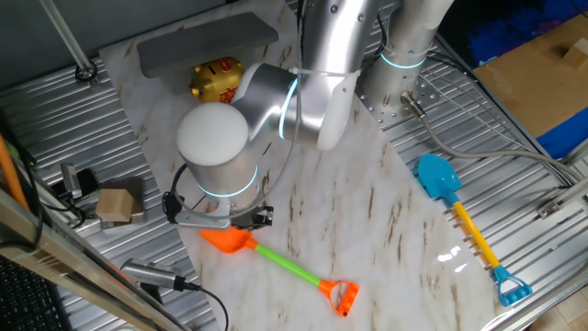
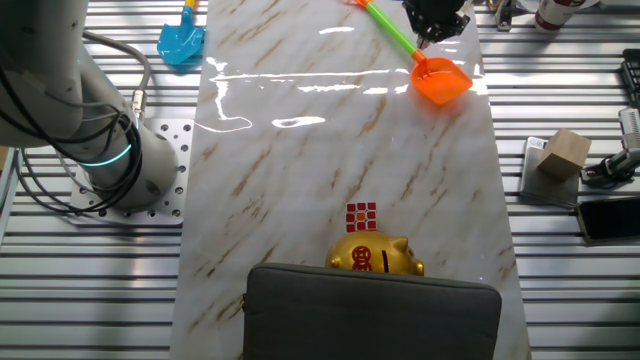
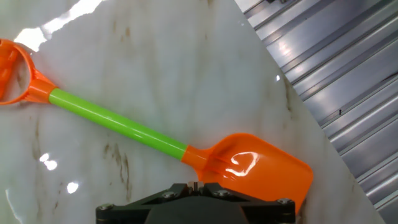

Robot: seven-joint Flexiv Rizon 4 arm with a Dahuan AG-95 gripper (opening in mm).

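Observation:
An orange and green toy shovel [image 1: 288, 265] lies flat on the marble-patterned board. In the wrist view its orange blade [image 3: 261, 168] is at the lower right, and the green shaft [image 3: 118, 124] runs to the orange loop handle [image 3: 37, 87] at the left. My gripper is shut, its black fingertips together with nothing seen between them. It hangs beside the blade, near the blade's neck, and seems to be above the board. A blue and yellow shovel [image 1: 469, 230] lies at the board's other side.
A gold piggy bank [image 2: 375, 254] and a red-faced cube [image 2: 361, 217] sit by a dark grey case [image 2: 370, 315]. A wooden block [image 2: 565, 153] stands off the board on the slatted metal table. Bare board surrounds the orange shovel's shaft.

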